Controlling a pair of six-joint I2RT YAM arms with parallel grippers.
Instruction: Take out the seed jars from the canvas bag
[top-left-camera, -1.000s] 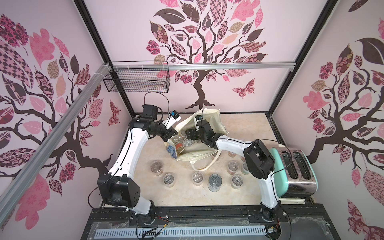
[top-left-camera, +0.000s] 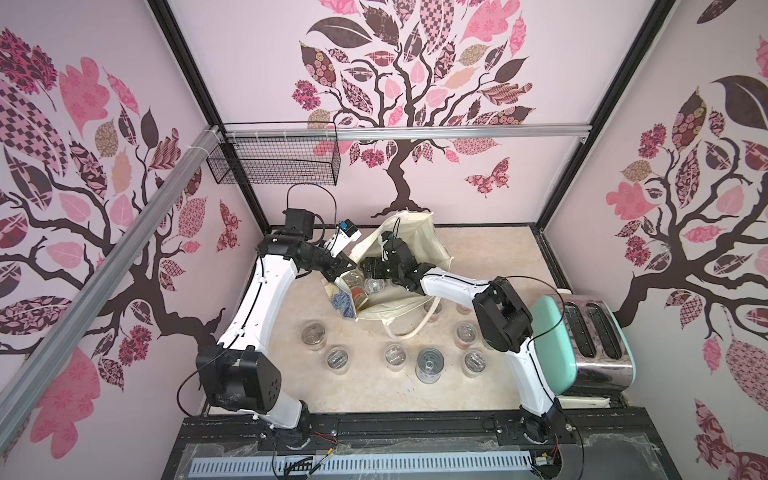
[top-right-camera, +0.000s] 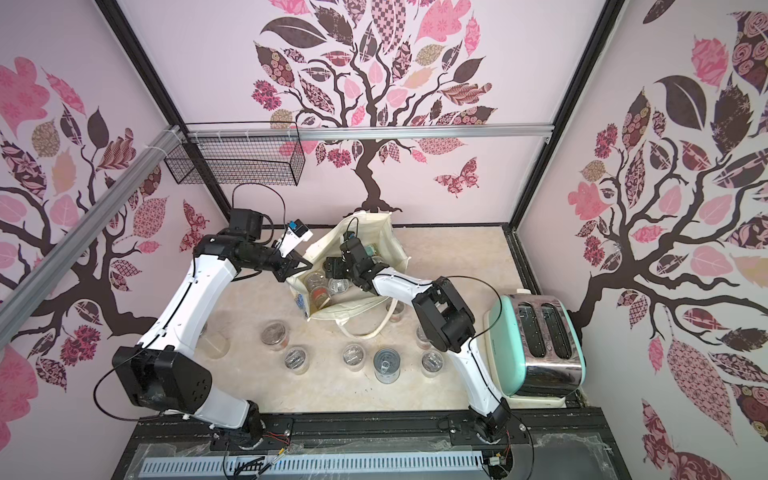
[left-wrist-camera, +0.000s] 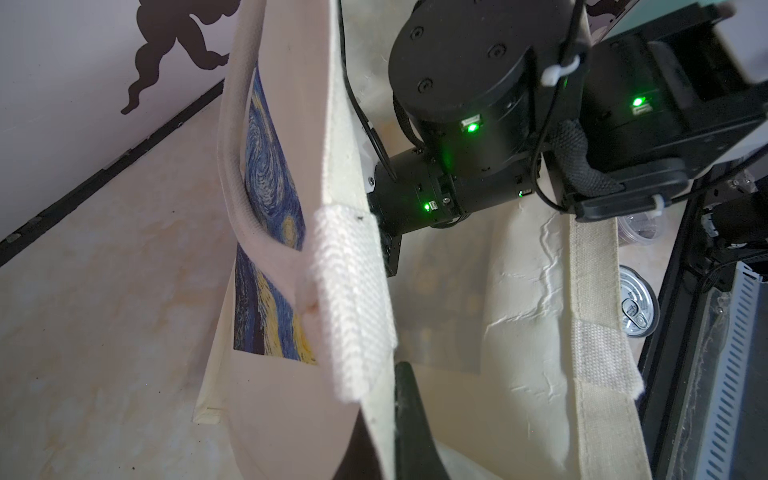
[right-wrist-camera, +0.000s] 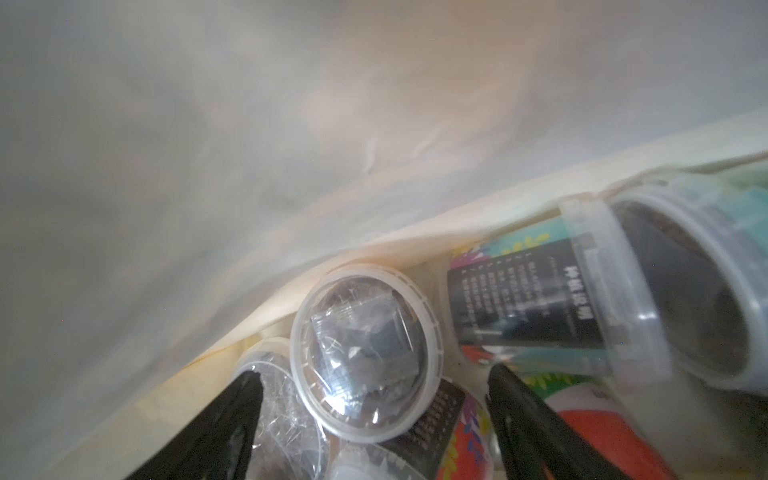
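The cream canvas bag (top-left-camera: 400, 308) stands open at table centre, several seed jars (right-wrist-camera: 364, 352) lying inside, some upright, some on their sides. My left gripper is shut at the bag's near-left rim in the left wrist view, the cloth edge between or against its fingers. My right gripper is down inside the bag, open, its fingers either side of a clear-lidded jar's lower part, above the jars; whether it touches them I cannot tell.
Several jars (top-left-camera: 394, 356) and a larger lidded can (top-left-camera: 429, 364) stand on the table in front of the bag. A mint toaster (top-right-camera: 536, 344) fills the right side. A wire basket (top-right-camera: 240, 160) hangs at the back left. The back-right table is otherwise clear.
My right arm has shifted slightly leftward inside the bag, and the bag's top has moved a little. The left arm is almost unmoved.
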